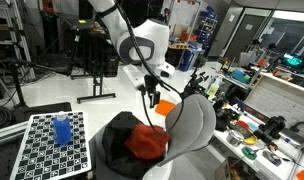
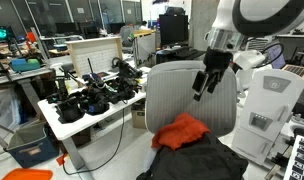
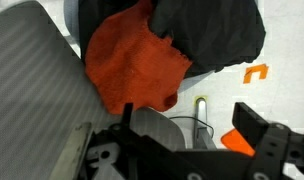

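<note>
A rumpled red cloth (image 1: 145, 141) lies on a black cloth (image 2: 197, 162), up against the grey chair's backrest (image 2: 164, 98). My gripper (image 1: 151, 96) hangs in the air above them, pointing down. In the wrist view the two fingers stand wide apart at the bottom of the picture, with nothing held between them. From there the red cloth (image 3: 137, 62) shows at upper left of the gripper, partly overlapped by the black cloth (image 3: 222, 35); both are clear of the fingers.
The chair's curved backrest (image 1: 191, 125) rises close beside the cloths. A blue bottle (image 1: 62, 128) stands on a black-and-white checkered board (image 1: 40, 152) at left. Tables with tools and black gear (image 2: 97, 92) stand farther off. An orange piece (image 3: 237, 142) lies on the pale floor.
</note>
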